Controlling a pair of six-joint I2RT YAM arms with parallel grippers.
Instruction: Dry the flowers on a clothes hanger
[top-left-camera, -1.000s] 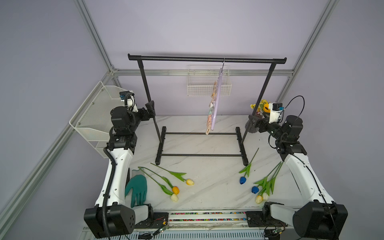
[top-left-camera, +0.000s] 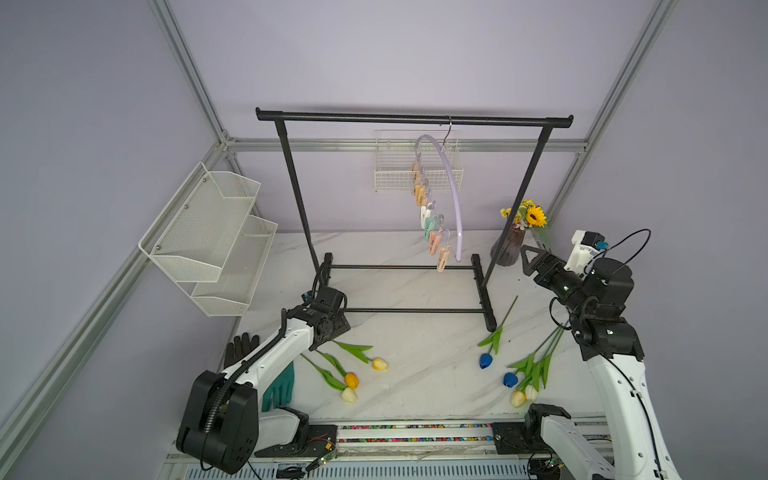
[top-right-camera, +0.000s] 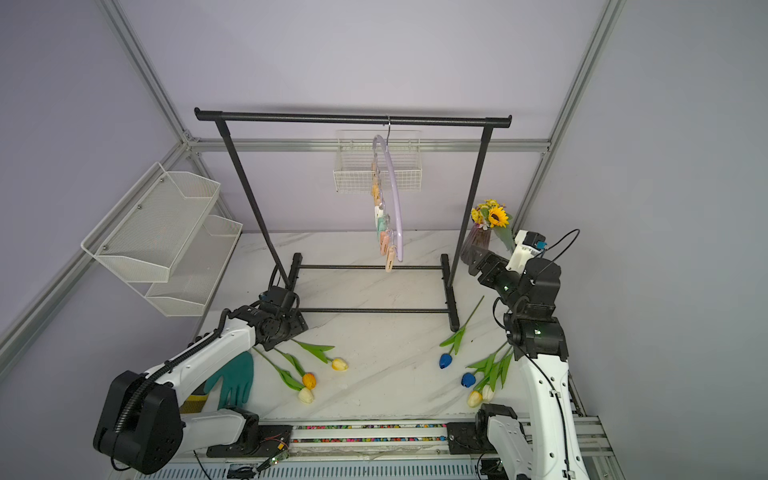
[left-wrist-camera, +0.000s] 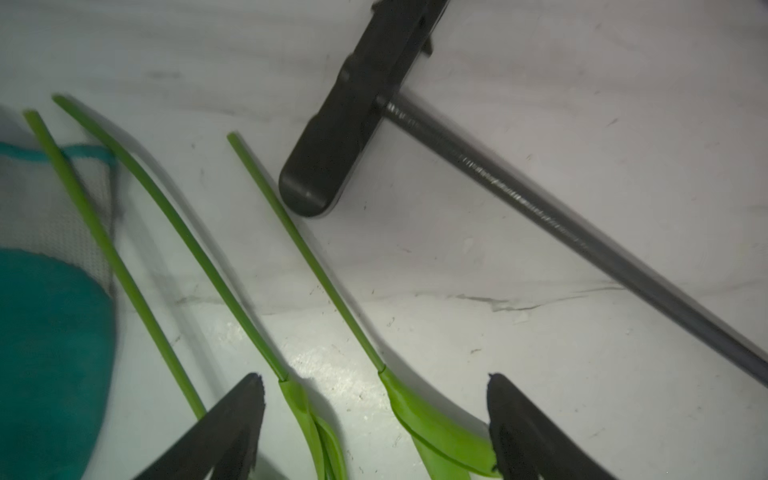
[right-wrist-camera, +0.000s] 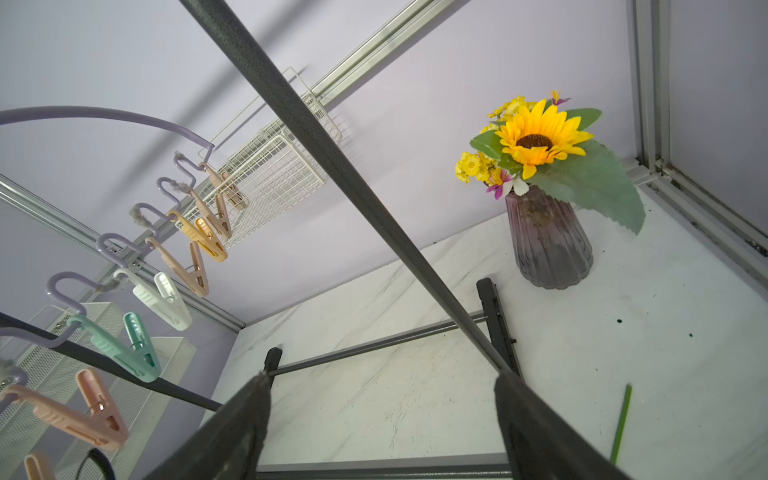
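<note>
A lavender hanger (top-left-camera: 457, 224) with several pastel clothespins (right-wrist-camera: 120, 344) hangs from the black rack's top bar (top-left-camera: 352, 117). On the left lie yellow, orange and white tulips (top-left-camera: 379, 364); my left gripper is low above their green stems and leaves (left-wrist-camera: 424, 416), open, apart from them. On the right lie blue and pale tulips (top-left-camera: 485, 360). My right gripper is open at the right of the rack, facing the hanger and the sunflower vase (right-wrist-camera: 549, 240), with nothing visible between its fingers.
A teal glove (top-right-camera: 232, 376) lies at the front left. A white mesh shelf (top-left-camera: 192, 232) is on the left wall and a wire basket (top-right-camera: 348, 180) on the back wall. The rack's base bars (top-left-camera: 400, 309) span the middle table.
My left gripper has moved down from beside the rack's upright to above the left tulips. The right arm has moved slightly right. The hanger has swung, now showing its clips.
</note>
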